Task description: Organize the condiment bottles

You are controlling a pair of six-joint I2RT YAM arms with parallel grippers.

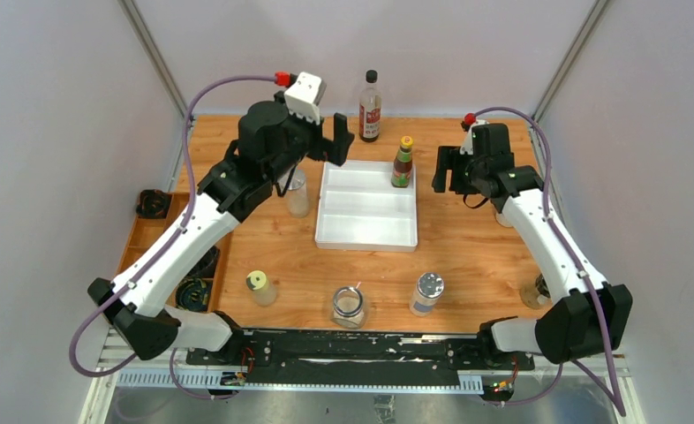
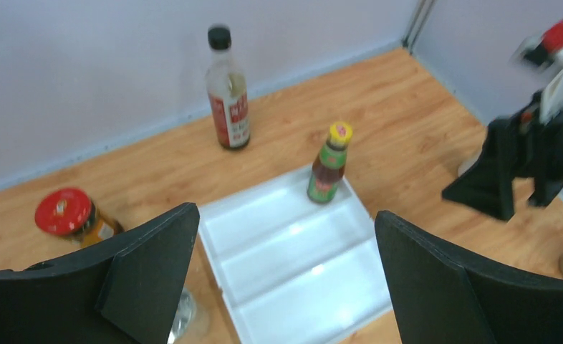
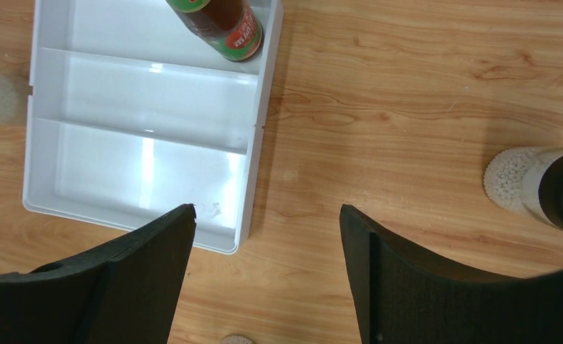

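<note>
A white tray (image 1: 367, 245) with long compartments lies mid-table. In its back right corner a yellow-capped sauce bottle (image 1: 403, 168) stands upright. Behind the tray rises a tall clear bottle (image 1: 370, 120) with a black cap. The left wrist view also has a red-lidded jar (image 2: 65, 213) at the back left, which the left arm hides from above. My left gripper (image 1: 340, 141) hangs open over the tray's back left, nothing between its fingers. Right of the tray my right gripper (image 1: 443, 170) is open and empty; a black-capped container (image 3: 506, 179) stands beyond it in the right wrist view.
A clear shaker (image 1: 297, 194) stands left of the tray. Along the front are a yellow-green-lidded bottle (image 1: 260, 287), an open glass jar (image 1: 349, 309) and a silver-topped shaker (image 1: 426, 293). A wooden organizer (image 1: 140, 238) sits at the left. Bare table lies in front of the tray.
</note>
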